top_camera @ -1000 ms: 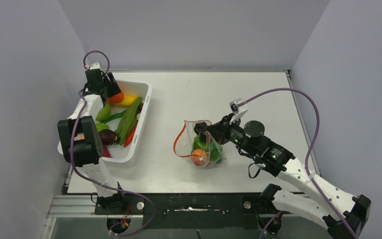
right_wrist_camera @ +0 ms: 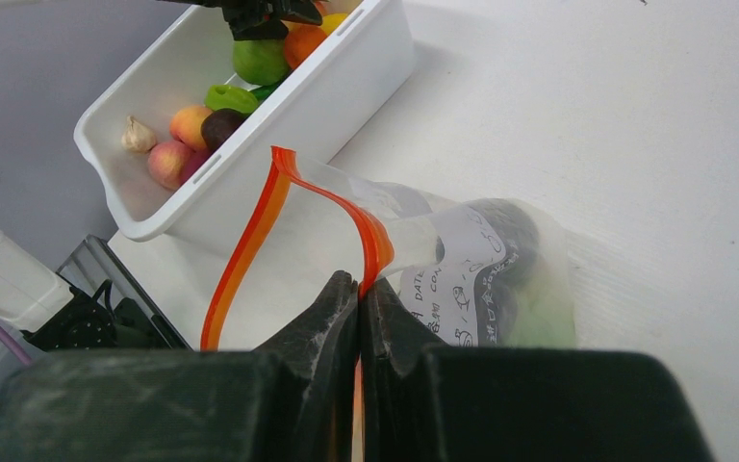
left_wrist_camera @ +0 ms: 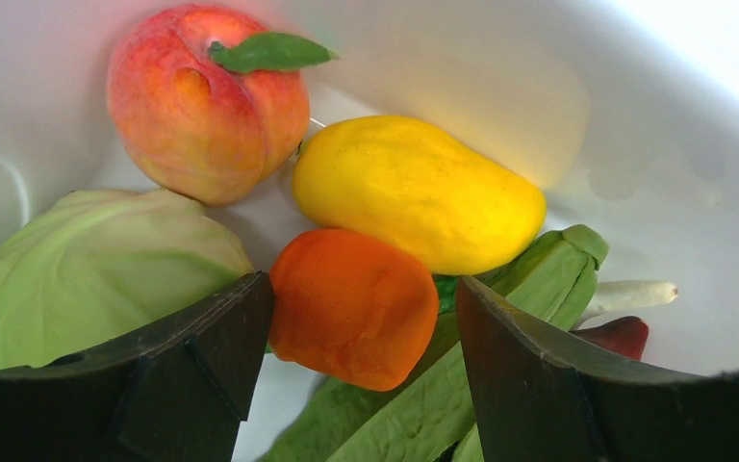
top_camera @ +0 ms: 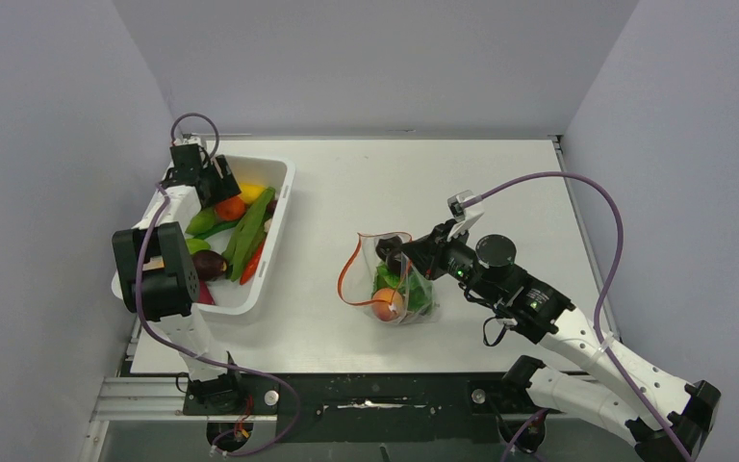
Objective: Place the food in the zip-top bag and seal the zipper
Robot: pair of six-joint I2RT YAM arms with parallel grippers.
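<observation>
In the left wrist view an orange fruit [left_wrist_camera: 351,308] lies in the white bin, below my left gripper. The fingers stand apart on either side of it, a gap showing at the right finger [left_wrist_camera: 510,356]; I see it as open. My right gripper is shut on the orange-striped rim of the clear zip bag [right_wrist_camera: 373,245]. In the top view the bag's mouth gapes toward the bin. Inside the bag are a round orange-pink item [top_camera: 387,305], green leaves [top_camera: 418,289] and something dark [top_camera: 388,250].
The white bin [top_camera: 285,207] holds a yellow fruit [left_wrist_camera: 419,192], a peach [left_wrist_camera: 202,106], a cabbage [left_wrist_camera: 96,274], long green pods [left_wrist_camera: 423,404] and several other foods. Bare table [top_camera: 337,183] lies between the bin and the bag.
The orange fruit has gone from up between the left fingers to lower in the bin, overlapping the yellow one's near side. The left gripper has shifted slightly right and toward the front. The bag barely moved.
</observation>
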